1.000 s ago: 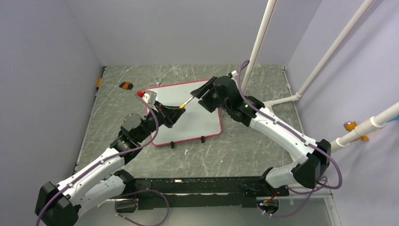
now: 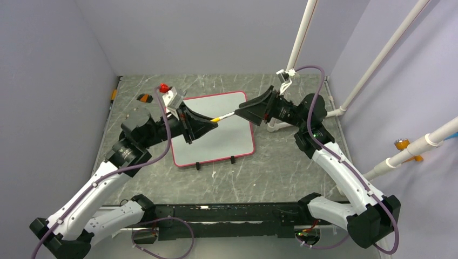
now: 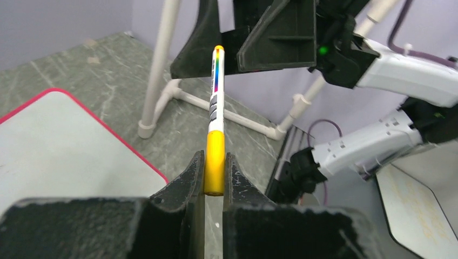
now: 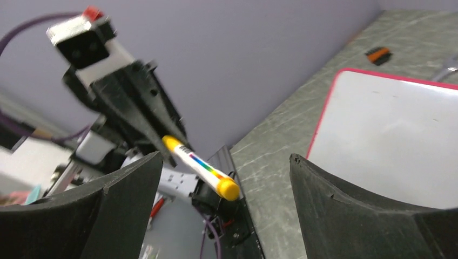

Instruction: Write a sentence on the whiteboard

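A white marker [image 3: 216,108] with yellow ends and a rainbow stripe is held above the whiteboard. My left gripper is shut on its yellow end. The marker's other end points toward my right gripper, which stands open. In the right wrist view that yellow end [image 4: 228,189] shows in the gap between the open fingers, touching neither. The whiteboard [image 2: 221,143], blank where visible and edged in red, lies flat on the grey table; both arms cover part of it from above.
White pipes [image 2: 302,32] stand at the table's back right, close behind my right arm. An orange and black object [image 2: 145,98] lies at the back left. Two black clips [image 2: 197,166] sit at the board's front edge. The table front is clear.
My right gripper has shifted slightly rightward and its wrist has turned, levelling out. The left gripper, with the marker in it, has moved a little right, and the marker now lies closer to level.
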